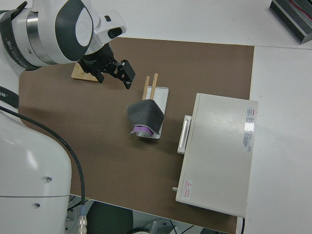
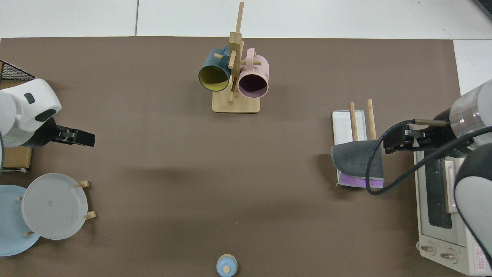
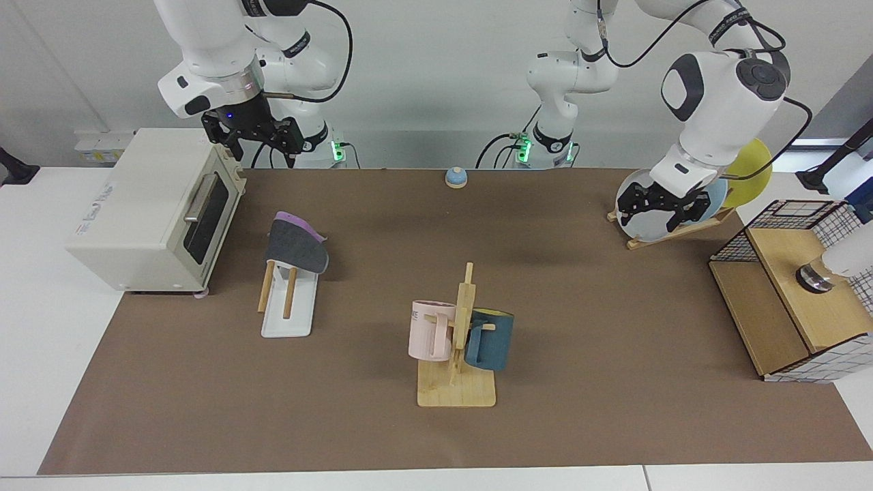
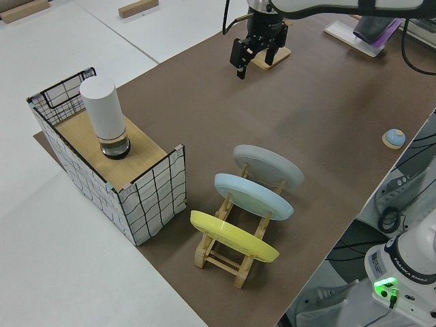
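Note:
In the top view a wooden mug tree [image 2: 235, 104] holds a blue mug [image 2: 213, 71] and a pink mug [image 2: 253, 80]. My left gripper [image 2: 79, 137] is at the left, above the wire rack and near the plates, empty. My right gripper [image 2: 395, 143] hangs at the right over the oven side, near a grey and purple cloth [image 2: 357, 157] on a white stand [image 2: 341, 124]; the left view shows it empty too. Finger openings are hard to tell.
A white oven [image 1: 219, 151] stands at the right. A plate rack with white [image 2: 54, 206], blue [image 2: 11, 221] and yellow [image 4: 231, 235] plates is at the left. A small blue object [image 2: 226, 265] lies at the near edge. The middle is clear.

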